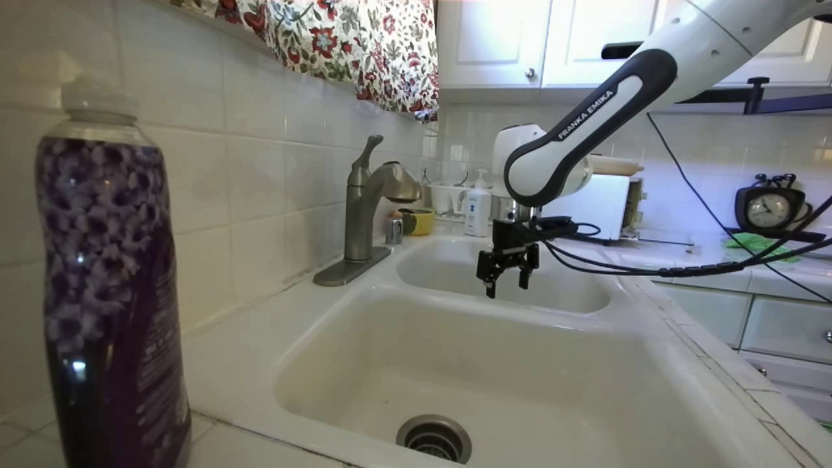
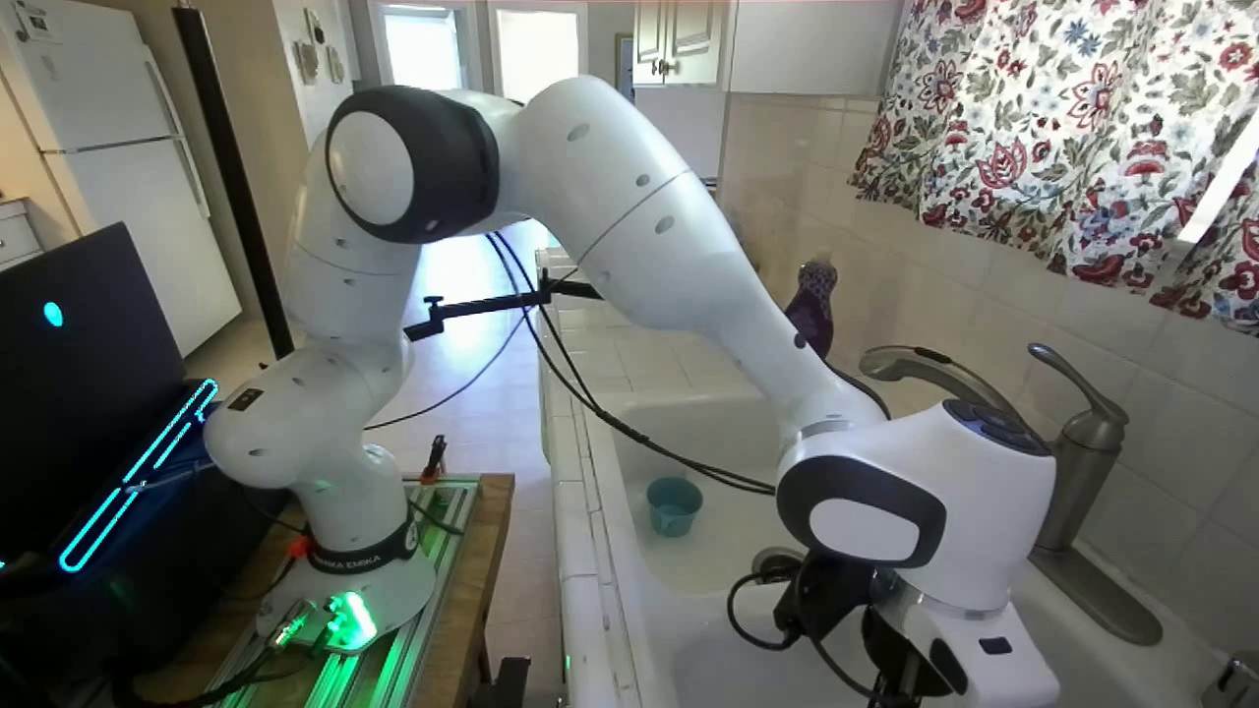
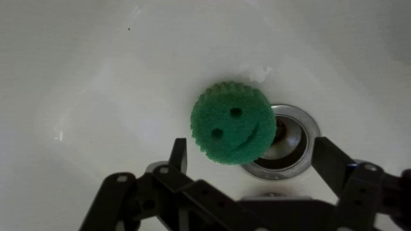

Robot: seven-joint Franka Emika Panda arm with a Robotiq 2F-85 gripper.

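In the wrist view a round green sponge (image 3: 233,123) with a smiling face lies on the white sink floor, its edge overlapping the metal drain (image 3: 300,161). My gripper is open above it, fingers spread wide, with nothing held. The sponge appears ahead of the line between the fingertips, apart from both. From the side, my gripper (image 1: 507,288) hangs pointing down over the far basin (image 1: 452,269); the sponge is hidden there by the basin wall. A teal cup (image 2: 674,505) stands in the other basin in the second exterior view.
The faucet (image 1: 363,210) rises beside the basins along the tiled wall. A purple bottle (image 1: 113,296) stands at the near counter corner. A white soap bottle (image 1: 477,209) and a yellow container (image 1: 421,221) sit behind the far basin. Cables trail from my wrist.
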